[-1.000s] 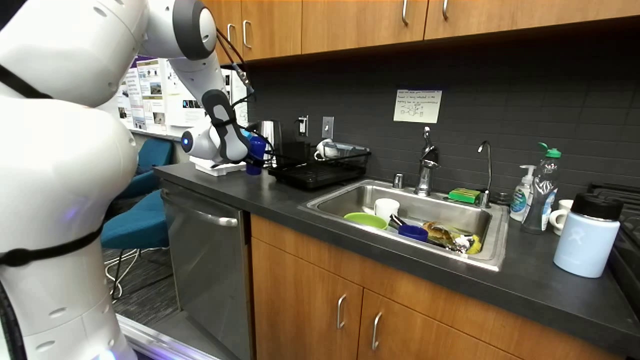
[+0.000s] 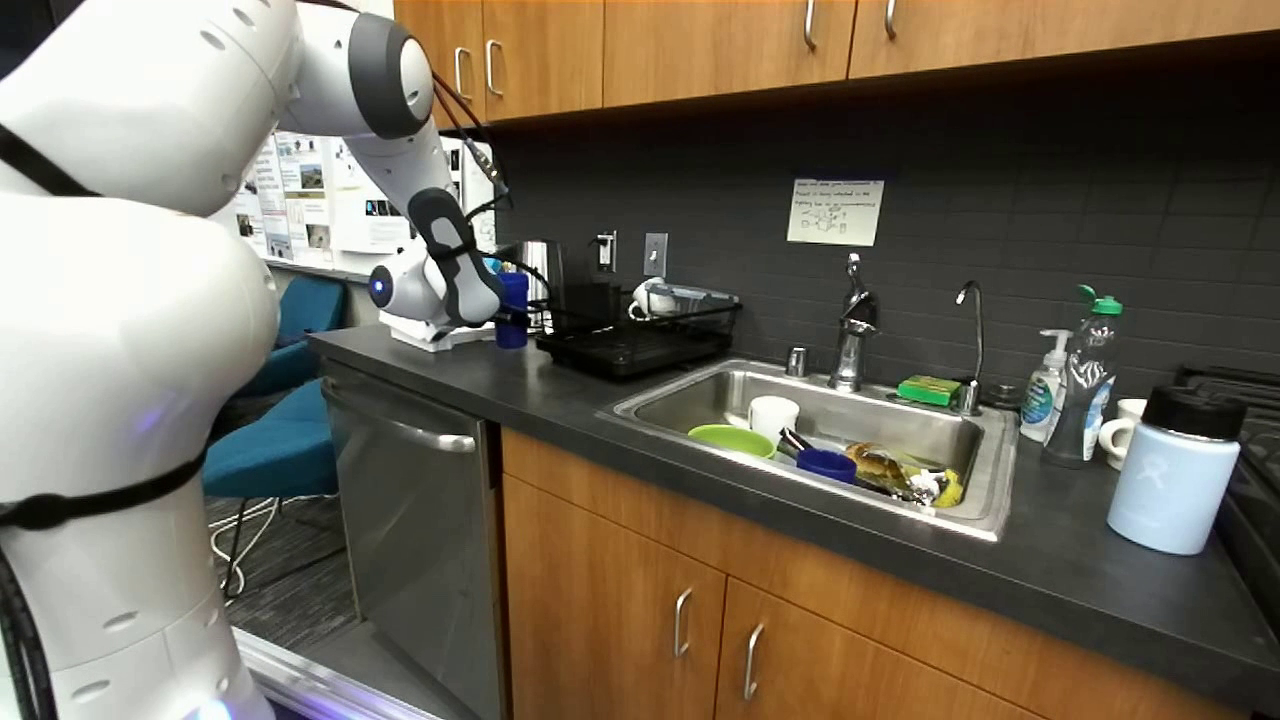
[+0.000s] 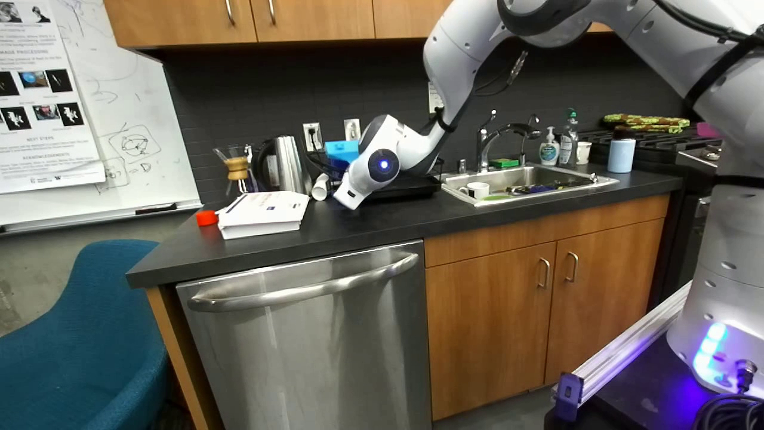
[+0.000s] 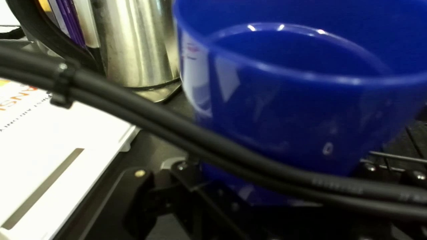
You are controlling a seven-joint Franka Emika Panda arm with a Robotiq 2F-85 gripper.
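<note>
A deep blue cup (image 4: 320,108) fills much of the wrist view, its open rim upward. In exterior view 1 the same blue cup (image 2: 512,312) stands upright just beyond the arm's end, close to the counter. My gripper is low in the wrist view, with black finger linkages to the left and right of the cup's lower part. Cables and the cup hide the fingertips, so whether the pads press on the cup cannot be seen. The arm hides the cup in exterior view 2.
Left of the cup lies a white first-aid box; a steel kettle (image 3: 287,163) stands behind. A black dish rack (image 2: 636,342) is close on the right. Farther right, the sink (image 2: 720,390) holds several dishes. The counter's front strip is clear.
The blue cup leaned in exterior view 1 a second ago and now stands straighter, slightly lower on its left side. The arm's end has shifted a little to the right and down.
</note>
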